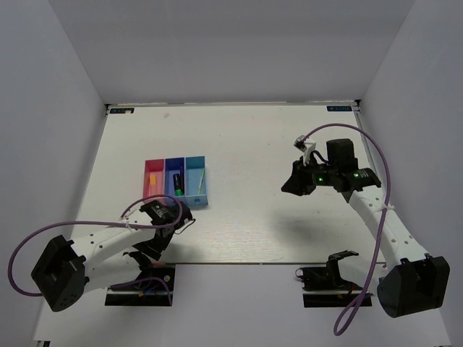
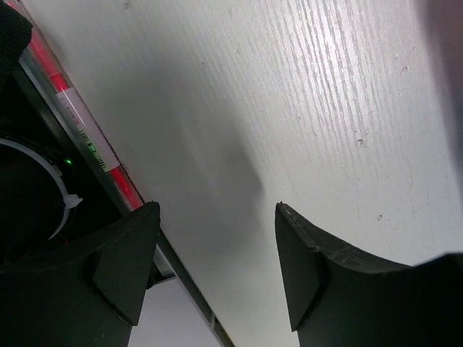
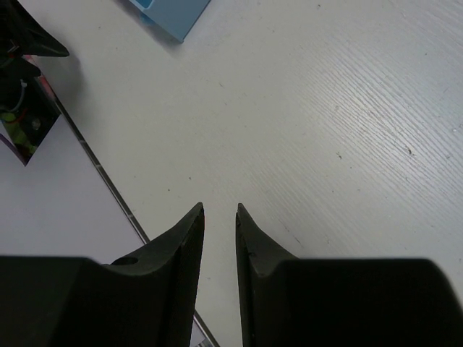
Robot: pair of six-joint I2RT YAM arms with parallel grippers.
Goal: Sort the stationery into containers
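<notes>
Three containers stand side by side at the left of the table: a pink one (image 1: 155, 165) with an orange item (image 1: 153, 182), a dark blue one (image 1: 171, 163) with a black item (image 1: 177, 183), and a light blue one (image 1: 195, 162) holding a thin yellowish stick (image 1: 201, 181). Near the table's front edge, below them, is my left gripper, open and empty. A red stick with a white label (image 2: 87, 126) lies along that edge in the left wrist view. Far to the right, my right gripper hangs open over bare table, its fingertips a short gap apart.
A dark opening with cables (image 2: 29, 191) lies just past the front edge, close to the red stick. The middle and back of the table (image 1: 249, 159) are clear. A purple cable (image 1: 383, 181) loops along the right arm.
</notes>
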